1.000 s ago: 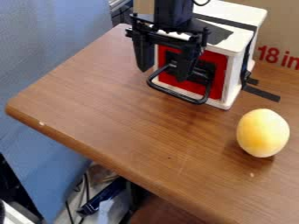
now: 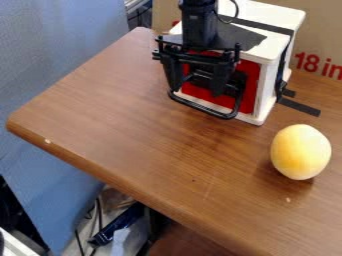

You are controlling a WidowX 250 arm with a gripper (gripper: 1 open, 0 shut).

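My black gripper [image 2: 195,70] hangs at the top centre, in front of a white box [image 2: 266,65] with a red front [image 2: 245,92]. A black loop handle [image 2: 227,113] sticks out low on that front, just below my gripper's fingers. Whether the fingers are open or shut, or touching the handle, I cannot tell; they overlap dark parts of the box. A pale yellow egg-shaped object [image 2: 301,152] lies on the wooden table at the right.
A cardboard box [image 2: 318,50] stands behind. The table [image 2: 120,130] is bare at the left and front, with its left edge beside a blue-grey surface [image 2: 54,70]. A dark strip [image 2: 297,106] lies right of the white box.
My gripper has come down a little over the last second, toward the handle on the red front. The box and the yellow object look still.
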